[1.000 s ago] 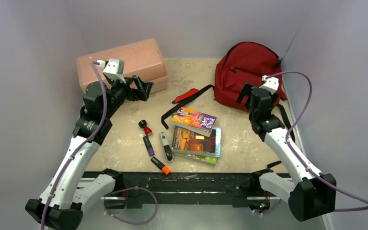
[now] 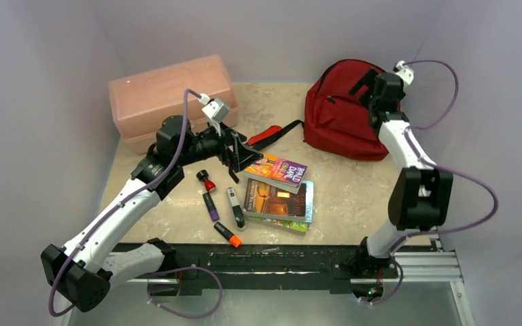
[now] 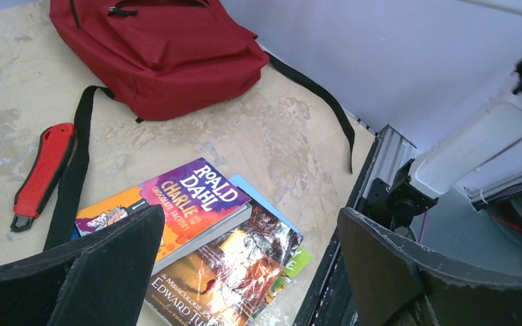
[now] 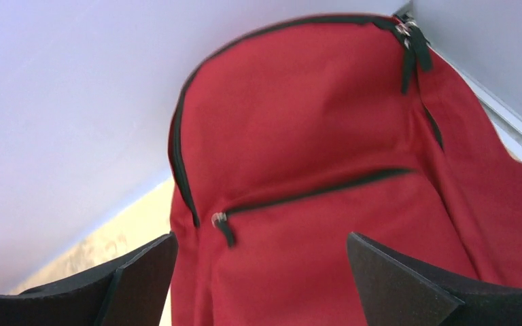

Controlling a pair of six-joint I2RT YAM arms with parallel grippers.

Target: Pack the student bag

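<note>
The red backpack (image 2: pixel 343 122) lies at the back right, its front pocket facing up; its zips look closed in the right wrist view. Over its right side is my right gripper (image 2: pixel 361 87), open and empty, with the bag's red cloth (image 4: pixel 299 258) showing between the fingers. My left gripper (image 2: pixel 243 157) stands open above the left edge of the book pile. On top lies the Roald Dahl book (image 3: pixel 177 204), over a brown book (image 2: pixel 279 199) and further books. Left of the pile are a stapler (image 2: pixel 236 208), a purple marker (image 2: pixel 211 206), an orange-tipped marker (image 2: pixel 228 234) and a small red-and-black item (image 2: pixel 206 180).
A pink lidded box (image 2: pixel 170 95) fills the back left. A red cutter (image 3: pixel 44 170) lies beside the black strap (image 3: pixel 75 170), which runs from the bag towards the books. Bare table (image 2: pixel 353 197) shows between books and right arm.
My left gripper has swung right and nearer the front, from beside the pink box to over the books' left edge. The right gripper has moved back, farther over the backpack. Both remain open.
</note>
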